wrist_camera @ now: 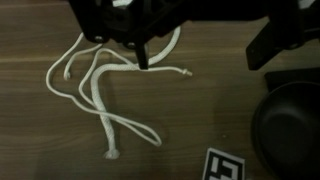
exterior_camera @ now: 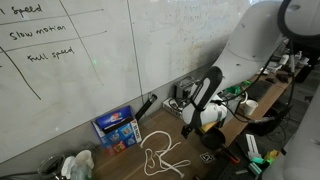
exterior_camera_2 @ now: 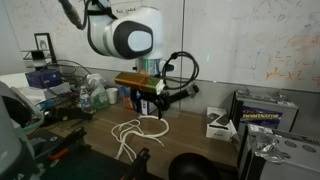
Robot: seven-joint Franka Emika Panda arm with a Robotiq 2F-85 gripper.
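A white rope (wrist_camera: 104, 118) lies in loose loops on the wooden table, seen also in exterior view 1 as a pale tangle (exterior_camera: 160, 160). My gripper is open, its dark fingers wide apart in the wrist view with nothing held between them. It hangs above the table, with the rope below and to one side. In exterior view 2 the rope (exterior_camera_2: 127, 132) spreads out below the arm. A black round pan (wrist_camera: 290, 128) sits at the right of the wrist view.
A printed black-and-white marker (wrist_camera: 223, 165) lies near the pan. A blue box (exterior_camera: 117, 130) stands against the whiteboard (exterior_camera: 110, 50). Large grey boxes (exterior_camera_2: 280, 155) stand at the right of exterior view 2. Bare table lies between rope and pan.
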